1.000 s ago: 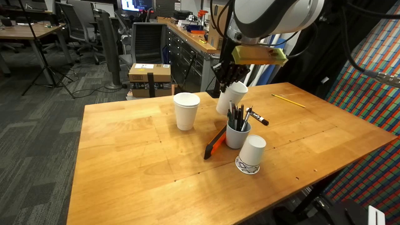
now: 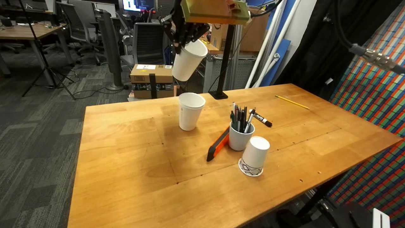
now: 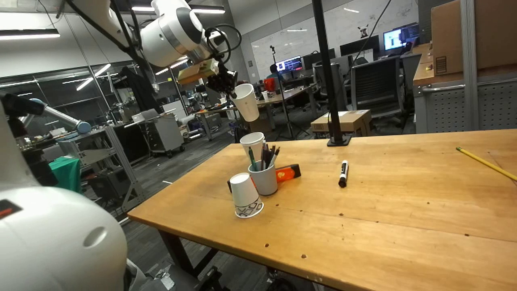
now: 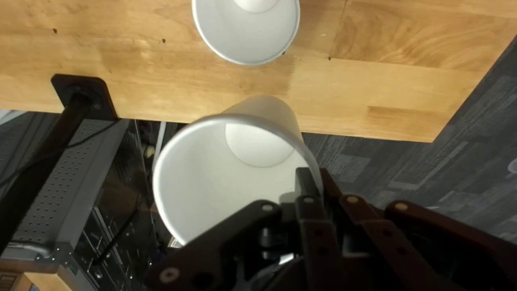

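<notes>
A white paper cup (image 2: 188, 60) hangs tilted in the air, with my gripper shut on its rim; one finger is inside the wall and the other outside. The wrist view looks into this held cup (image 4: 208, 179), which appears empty. Below it, a second white cup (image 2: 190, 112) stands upright on the table, mouth up, clear of the held one. In the wrist view this standing cup (image 4: 247, 34) is cut off by the top edge, and its inside looks empty.
On the table (image 2: 125, 159) stand a pen holder (image 2: 239, 138) full of pens and an upside-down patterned cup (image 2: 255, 155). An orange-black tool (image 2: 218, 146), a marker (image 2: 262, 118) and a pencil (image 2: 292, 102) lie about. A black post (image 3: 329, 72) rises at the table's edge. The left table area is clear.
The gripper and its cup have risen and moved left, from behind the pen holder to above the standing cup. The standing cup looks slightly shifted; its top now shows an open mouth.
</notes>
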